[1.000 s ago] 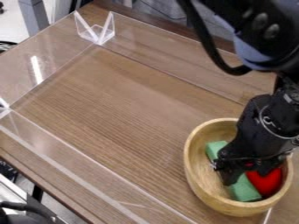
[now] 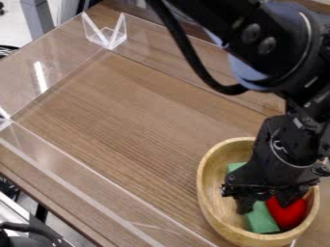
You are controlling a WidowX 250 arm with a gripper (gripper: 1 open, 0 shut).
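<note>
A wooden bowl (image 2: 213,193) sits at the lower right of the table. In it lie a green block (image 2: 261,220) and a red object (image 2: 290,214). My black gripper (image 2: 264,190) is low over the bowl, its fingers reaching in above these objects and hiding part of them. Whether anything is between the fingertips cannot be seen.
The wooden table (image 2: 116,116) is mostly clear to the left of the bowl. A clear plastic piece (image 2: 106,31) stands at the back left. The table's left edge shows at the lower left.
My arm and gripper have shifted slightly left, with the fingers over more of the bowl's middle. The bowl appears shifted slightly left too.
</note>
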